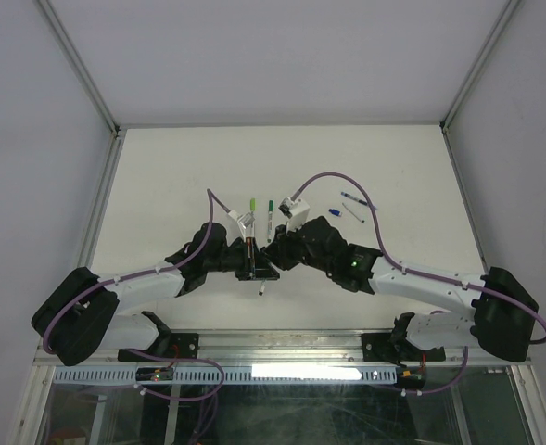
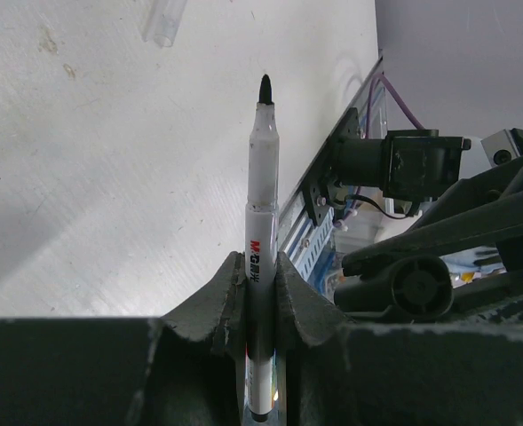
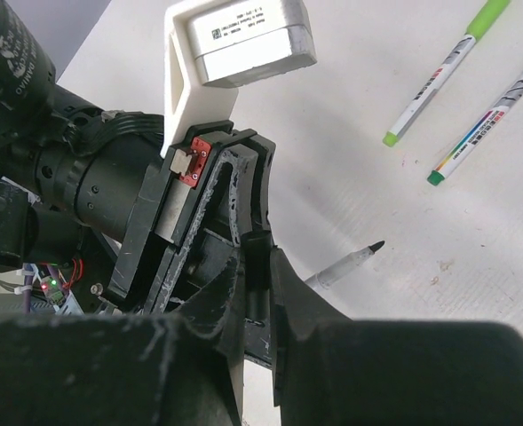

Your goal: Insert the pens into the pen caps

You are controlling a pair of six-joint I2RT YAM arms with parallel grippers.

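Note:
My left gripper is shut on a white marker (image 2: pixel 261 240), which points forward with its black tip bare. In the top view both grippers meet at the centre, left (image 1: pixel 252 261) and right (image 1: pixel 278 254). My right gripper has its dark fingers close together in its wrist view, partly over the left gripper; whether anything is between them is hidden. The bare black tip of the marker in my left gripper shows beyond them. A translucent piece (image 2: pixel 165 19) lies on the table in the left wrist view.
Two green markers (image 3: pixel 434 84) (image 3: pixel 487 124) lie behind the grippers. A blue cap (image 1: pixel 334 212) and other pens (image 1: pixel 358 199) lie at the right. The back and left of the white table are clear.

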